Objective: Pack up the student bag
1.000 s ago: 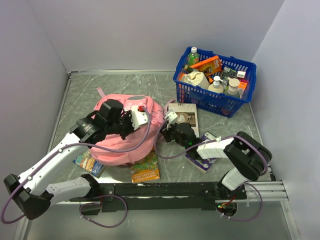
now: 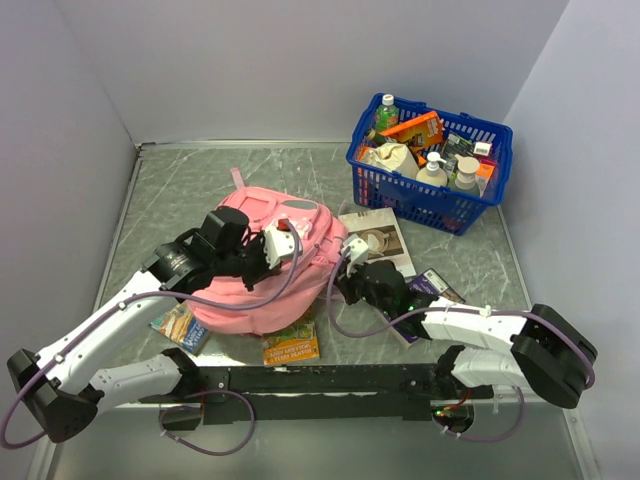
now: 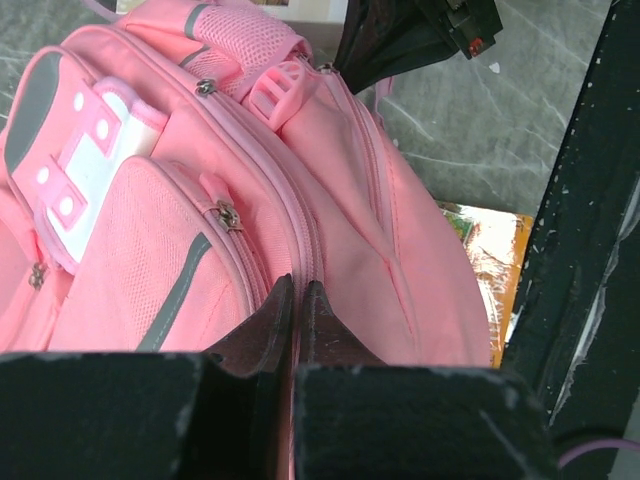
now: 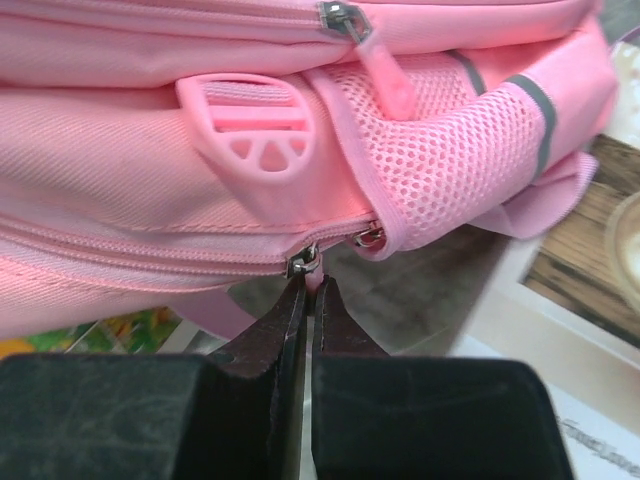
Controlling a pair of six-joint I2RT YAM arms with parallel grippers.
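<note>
The pink backpack lies on the grey tabletop, its front pocket with a white patch facing up in the left wrist view. My left gripper is shut on a fold of the bag's pink fabric along the main zipper seam. At the bag's right side, my right gripper is shut on a small pink zipper pull. The side zipper beside that pull looks closed along its visible length. A mesh side pocket sits just above it. Whatever is inside the bag is hidden.
A blue basket full of bottles and boxes stands at the back right. A pale book and a purple book lie right of the bag. Orange and blue books lie partly under its front edge.
My right gripper has moved right, its arm swinging towards the right front. The bag has shifted right with it, and the pale and purple books have slid right. The left arm has hardly moved.
</note>
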